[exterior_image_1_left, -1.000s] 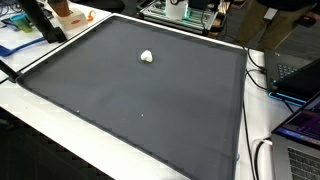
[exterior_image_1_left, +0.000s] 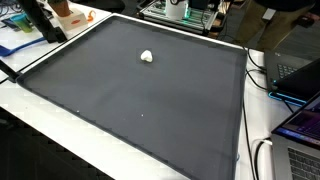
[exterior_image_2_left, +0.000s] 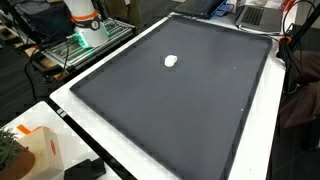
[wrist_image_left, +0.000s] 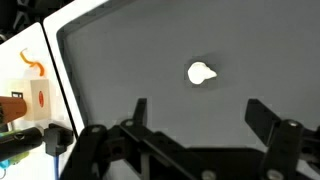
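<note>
A small white object (exterior_image_1_left: 147, 56) lies alone on the dark grey board; it also shows in exterior view 2 (exterior_image_2_left: 170, 61) and, above centre, in the wrist view (wrist_image_left: 201, 73). What it is cannot be made out. My gripper is open in the wrist view, its two dark fingers (wrist_image_left: 138, 112) wide apart. Nothing sits between them, and the white object appears beyond the gap, apart from both. Neither exterior view shows the gripper's fingertips; part of the arm's white and orange base (exterior_image_2_left: 86, 22) stands at the upper left of exterior view 2.
The grey board (exterior_image_1_left: 150, 105) is otherwise bare, with a white table edge around it. A laptop (exterior_image_1_left: 300, 150) and cables line the right side in exterior view 1. A box (exterior_image_2_left: 38, 150) and a plant pot (exterior_image_2_left: 14, 158) stand at a corner in exterior view 2.
</note>
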